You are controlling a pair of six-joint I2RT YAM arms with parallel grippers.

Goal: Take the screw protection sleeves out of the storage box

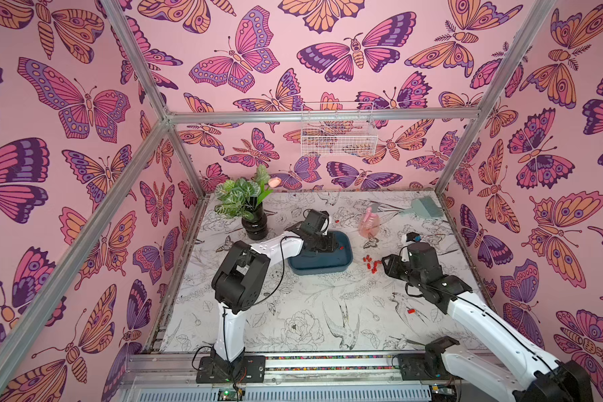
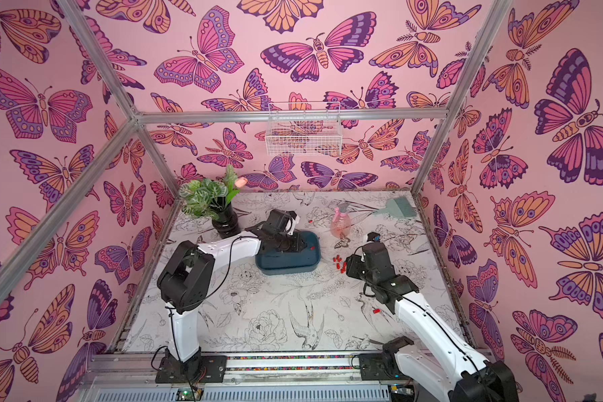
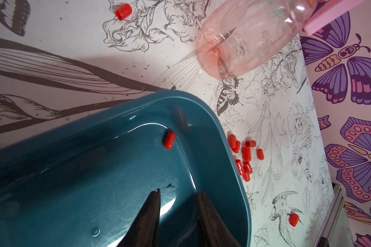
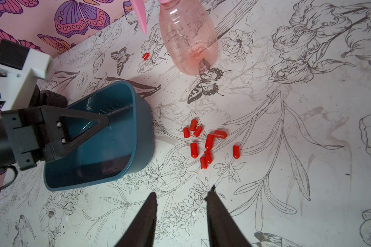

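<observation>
One red sleeve (image 3: 169,140) lies on the floor of the blue storage box (image 3: 218,123), near a far corner in the left wrist view. Over the box, my left gripper is open and empty, with that sleeve a little beyond its fingertips. Several red sleeves (image 4: 209,142) form a loose cluster on the table to the right of the box. A lone sleeve (image 4: 145,56) rests behind the box, and another sleeve (image 1: 410,311) lies toward the front right. My right gripper hangs over bare table near the cluster, its fingers apart and nothing between them.
A clear pink spray bottle (image 4: 189,37) stands behind the cluster. At the back left is a potted plant (image 1: 248,204); a grey-green brush-like object (image 1: 422,207) lies at the back right. The front of the table is mostly free.
</observation>
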